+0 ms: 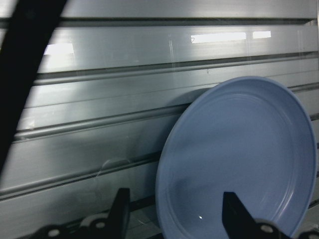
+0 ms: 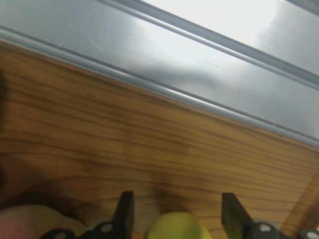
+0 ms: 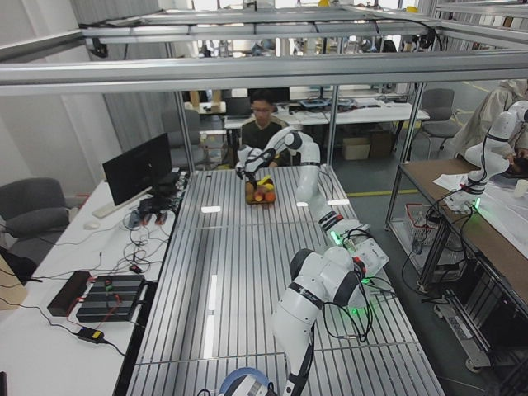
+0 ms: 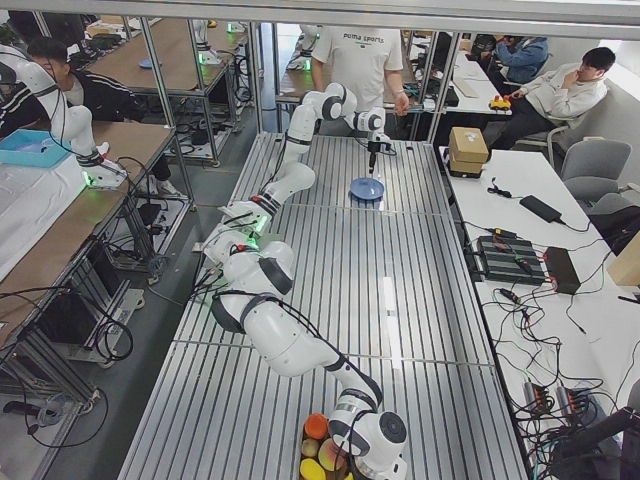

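A blue plate rests on the slatted metal table. My left gripper is open above the plate's edge, nothing between its fingers. At the other end of the table, a wooden tray holds several fruits, among them an orange and yellow fruit. My right gripper is open over the tray, with a yellow rounded fruit below and between its fingertips, and a pinkish fruit to the left.
The middle of the table is clear beside the arm bases. Side desks carry a monitor, black boxes and cables. People are at both table ends, behind the frame's posts.
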